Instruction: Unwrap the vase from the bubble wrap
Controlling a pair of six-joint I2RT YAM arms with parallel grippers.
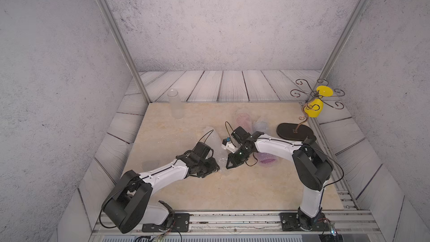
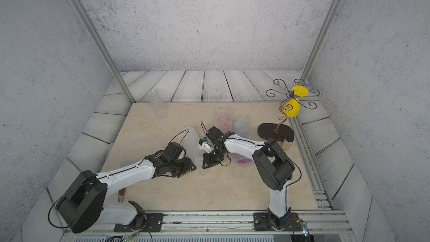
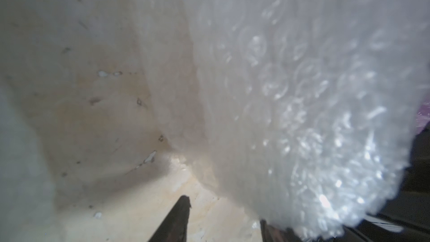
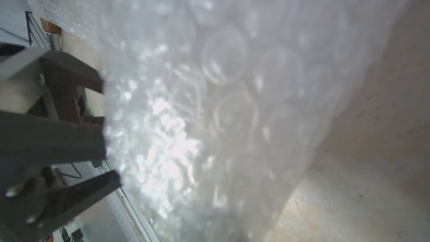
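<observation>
A bubble-wrapped bundle [image 1: 213, 141] lies upright-to-diagonal along the middle of the table, between my two grippers. My left gripper [image 1: 214, 166] is at its lower left end; in the left wrist view its dark fingertips are at the near edge of the bubble wrap [image 3: 304, 107], part open. My right gripper [image 1: 230, 163] is at the lower right side of the bundle; bubble wrap [image 4: 224, 85] fills much of the right wrist view, partly hiding the fingers. Whether either holds the wrap is unclear. The vase inside cannot be made out.
A clear glass [image 1: 175, 105] stands back left. Pink [image 1: 243, 119] and purple [image 1: 267, 160] pieces lie right of the bundle. A black-based metal stand [image 1: 291, 130] with something yellow hanging from its curled arms stands at the right. The back middle and front middle are fairly clear.
</observation>
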